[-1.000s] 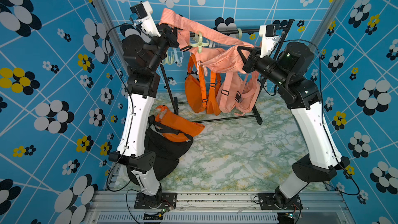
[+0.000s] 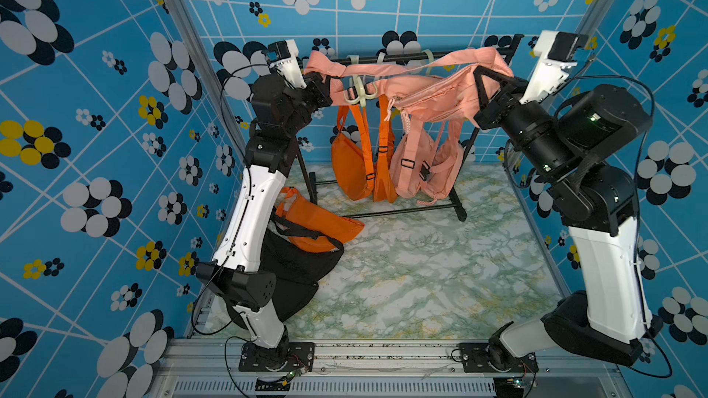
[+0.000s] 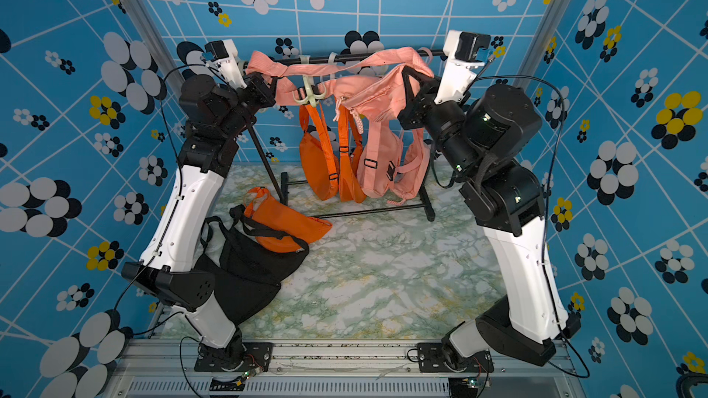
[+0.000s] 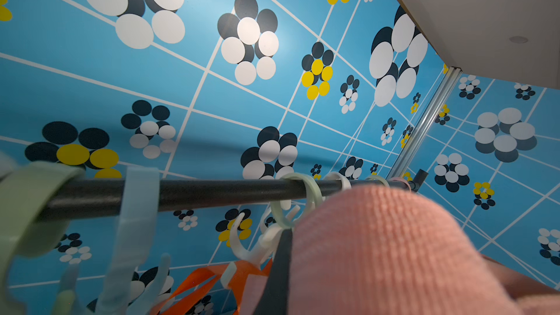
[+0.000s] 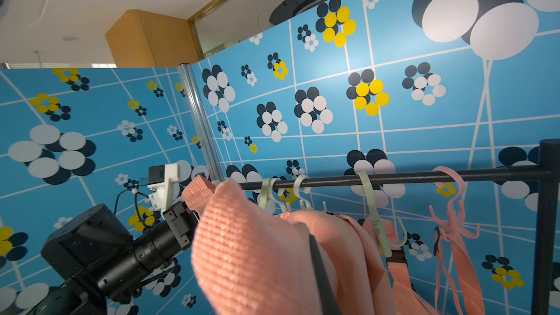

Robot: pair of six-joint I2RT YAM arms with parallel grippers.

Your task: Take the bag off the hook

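A pink bag (image 2: 435, 103) is stretched across between my grippers at rail height, in front of the hooks. My left gripper (image 2: 318, 88) is shut on its strap at the left, whose ribbed webbing fills the lower right of the left wrist view. My right gripper (image 2: 486, 92) is shut on the bag's right part, seen close in the right wrist view (image 5: 245, 256). A pale green hook (image 2: 361, 92) sits at the bag's middle-left; whether the bag still rests on it I cannot tell.
Orange bags (image 2: 350, 162) and another pink bag (image 2: 420, 169) hang from the rack rail (image 5: 490, 175). An orange bag (image 2: 309, 224) and black bags (image 2: 287, 287) lie on the left floor. The floor's right half (image 2: 457, 272) is clear.
My right gripper has moved right with the pink bag, drawing it straighter. My left gripper came down and right from a second ago.
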